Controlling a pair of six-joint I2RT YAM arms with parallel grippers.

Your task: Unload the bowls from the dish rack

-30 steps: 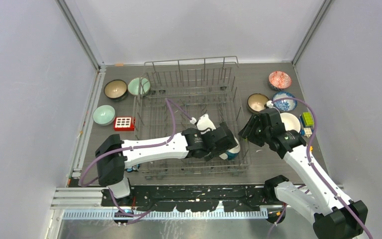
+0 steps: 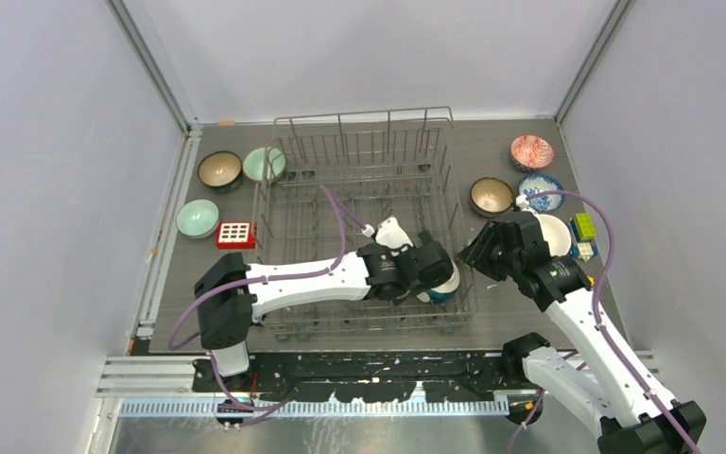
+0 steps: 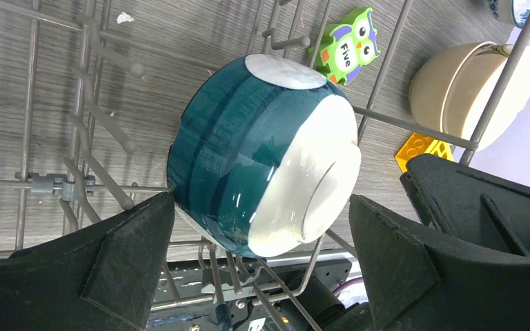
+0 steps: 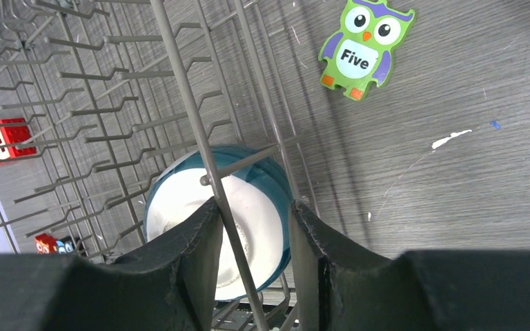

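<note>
A dark teal and white bowl (image 3: 241, 158) lies tilted in the right front of the dish rack (image 2: 369, 180), its white base facing my left wrist camera. My left gripper is open over it, one finger near each side of the bowl. At the rack's right edge, my right gripper has its fingers partly apart. A rack rail passes through that gap, close to one finger, with the bowl behind it. Whether those fingers grip the rail cannot be told. The left arm hides part of the rack from above.
Green bowls (image 2: 198, 218) and a brown bowl (image 2: 219, 170) stand left of the rack. To its right are brown (image 2: 492, 196), red (image 2: 532, 152) and blue-white (image 2: 541, 192) bowls. A green owl block (image 4: 361, 49) lies beside the rack's right side.
Since one second ago, the right arm has shifted slightly right. My left arm has edged right, most visibly at its elbow. The rack has not visibly moved.
</note>
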